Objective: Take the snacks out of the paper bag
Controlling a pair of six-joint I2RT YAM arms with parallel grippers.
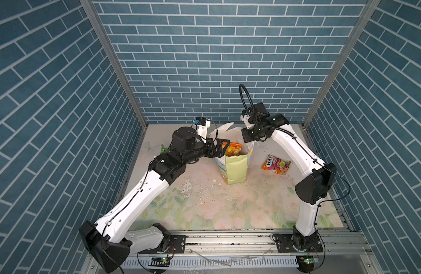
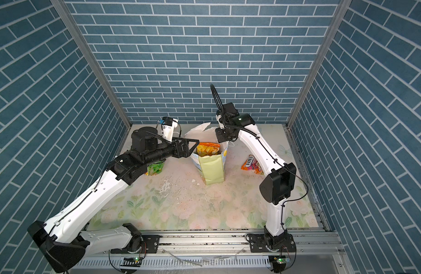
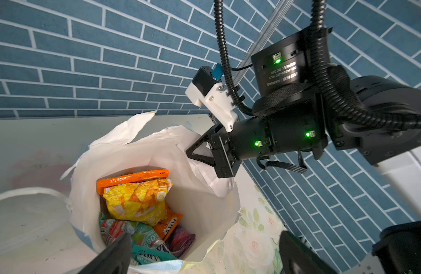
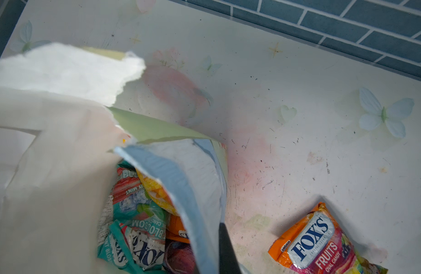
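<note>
The paper bag stands upright mid-table with its torn top open. Inside it the left wrist view shows a yellow packet by an orange one, with teal packets and a purple one lower down. My left gripper is at the left of the bag's mouth, open and empty, its fingers spread wide. Along the bag's right rim, my right gripper is shut with the paper edge at its fingers; their tips are partly hidden.
A FOX'S fruits packet lies on the table right of the bag. A green packet lies to the left, partly behind the left arm. A thin white handle loops off the bag's left side. The front table area is clear.
</note>
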